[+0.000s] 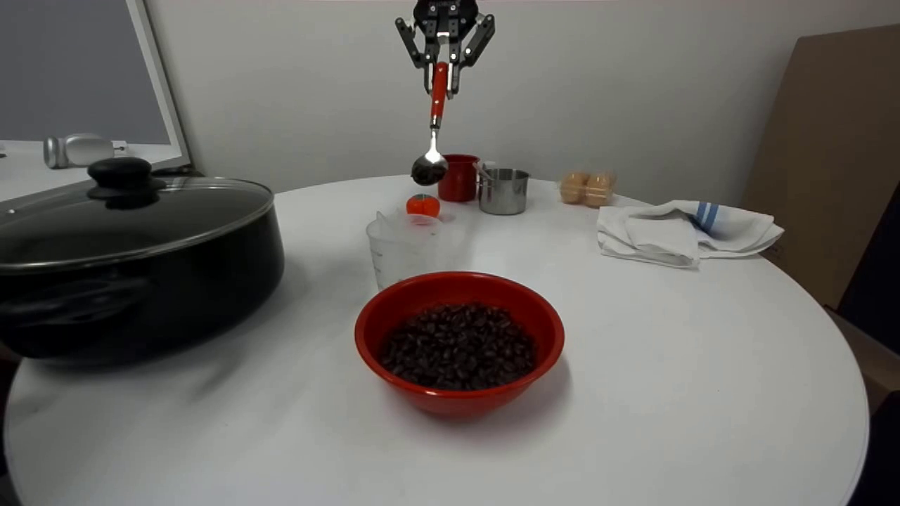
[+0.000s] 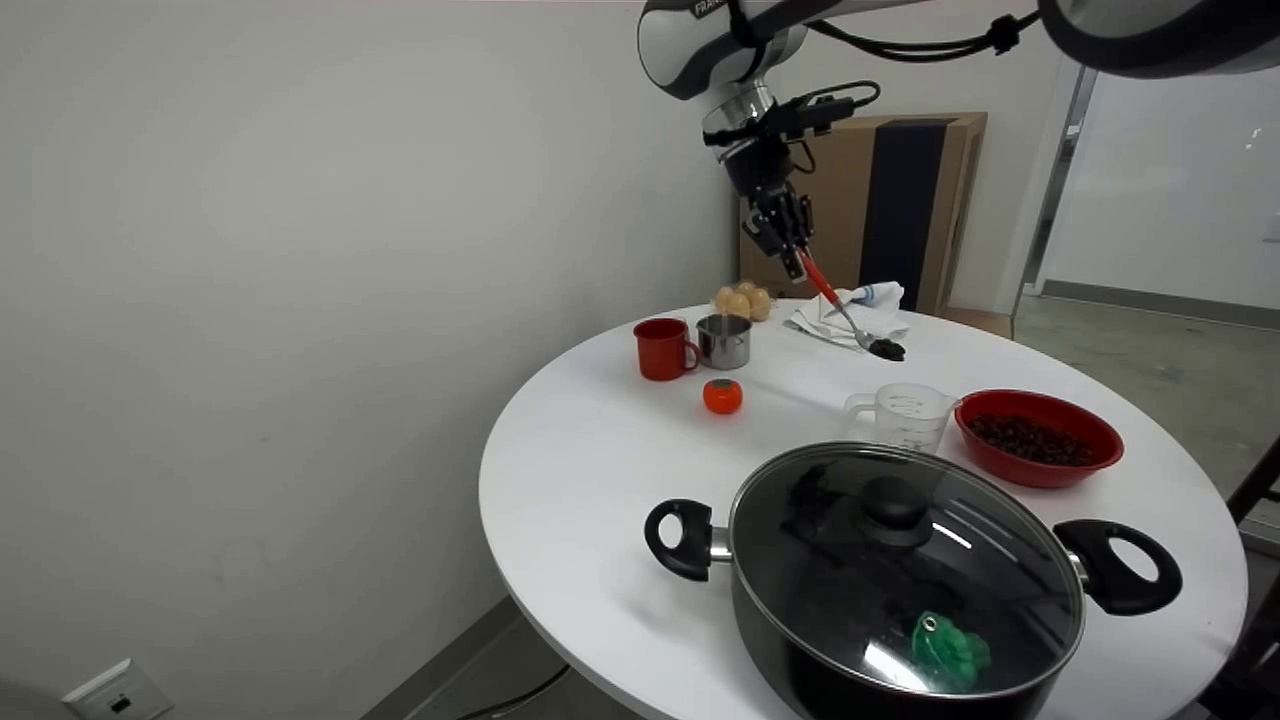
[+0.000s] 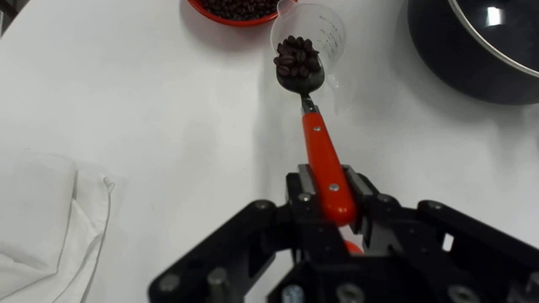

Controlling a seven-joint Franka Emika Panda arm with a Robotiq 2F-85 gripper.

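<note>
My gripper is shut on the red handle of a spoon (image 3: pixel 323 146), well above the table. Dark beans (image 3: pixel 297 56) are heaped in the spoon's metal bowl, which points away from the gripper and tilts downward in exterior view 1. A red bowl (image 1: pixel 460 405) with many dark beans in it stands at the front of the table. Close beside it is a clear measuring cup (image 2: pixel 909 414). From the wrist view the spoon's tip overlaps that cup, but exterior view 2 has the spoon higher and farther back.
A large black pot (image 2: pixel 900 648) with a glass lid stands near the cup. Farther back are a tomato-like red fruit (image 1: pixel 422 205), a red mug (image 1: pixel 456 178), a steel cup (image 1: pixel 504 192), eggs (image 1: pixel 586 188) and a white towel (image 1: pixel 650 232). The table's right front is clear.
</note>
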